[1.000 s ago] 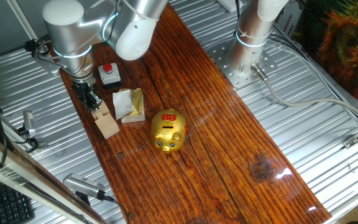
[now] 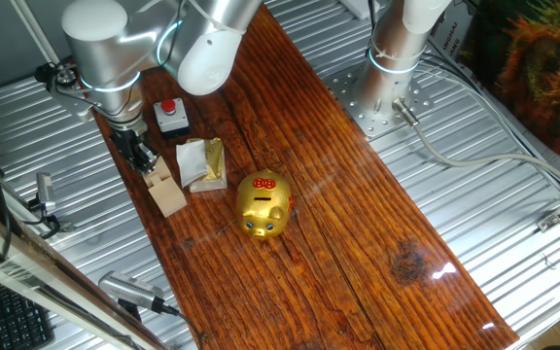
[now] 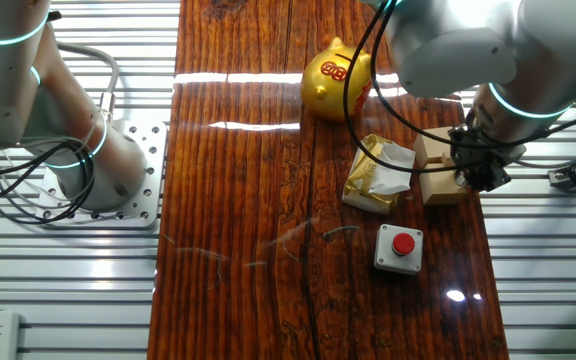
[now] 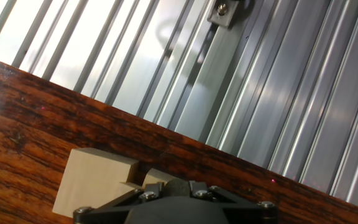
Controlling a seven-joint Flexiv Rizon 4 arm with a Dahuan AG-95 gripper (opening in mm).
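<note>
A pale wooden block (image 2: 167, 194) with a notch in it lies at the table's edge, also seen in the wrist view as a beige block (image 4: 95, 177). My gripper (image 2: 148, 163) points down at the end of this block, touching it or very near. In the wrist view the gripper has its fingers (image 4: 156, 188) close together, with a small dark grey patch between them. A smaller beige part lies right behind the fingertips. Whether the fingers clasp any of the wood is hidden. In exterior view 2 the gripper (image 3: 481, 170) covers part of the block.
Beside the block lies a gold and white packet (image 2: 203, 163). A gold piggy bank (image 2: 263, 206) stands farther in, and a red-button box (image 2: 171, 117) sits near the arm. Cables hang across exterior view 2. Past the table edge is ribbed metal (image 4: 185, 74). Much of the tabletop is bare.
The arm and gripper have shifted very slightly beside the block. The block, packet, piggy bank and button box look unmoved.
</note>
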